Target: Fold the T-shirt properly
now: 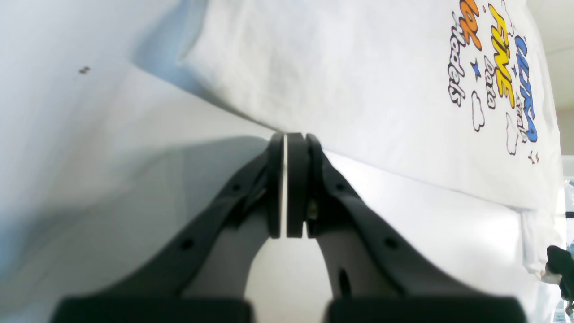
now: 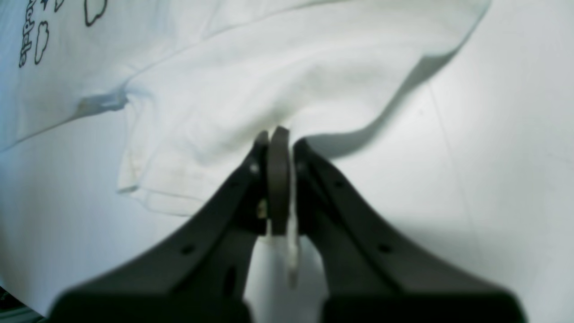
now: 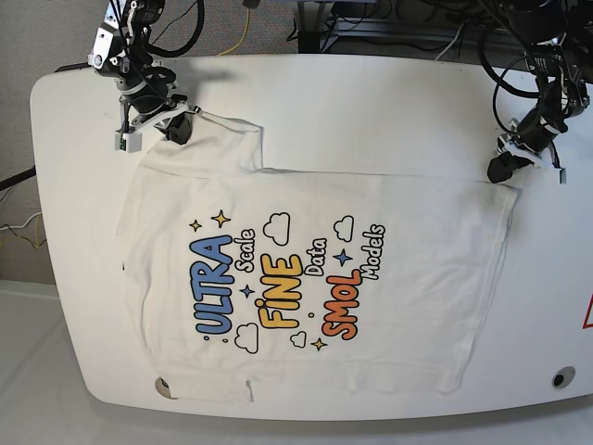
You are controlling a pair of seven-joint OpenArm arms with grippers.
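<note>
The white t-shirt [image 3: 417, 278] lies spread on the table, printed with coloured lettering. At the right end of its far edge in the base view, my left gripper [image 3: 498, 174] hangs beside the corner. In the left wrist view that gripper is shut with no cloth between its fingers; the shirt's edge [image 1: 350, 101] passes just beyond the tips. My right gripper [image 3: 178, 132] is at the upper left of the base view, over the sleeve [image 3: 218, 144]. The right wrist view shows this gripper shut on the sleeve, with cloth [image 2: 269, 80] running into its fingers.
Bare white table [image 3: 371, 111] stretches between the two arms, behind the shirt's far edge. The shirt's near hem reaches close to the table's front edge. Round holes [image 3: 563, 377] sit near the front corners.
</note>
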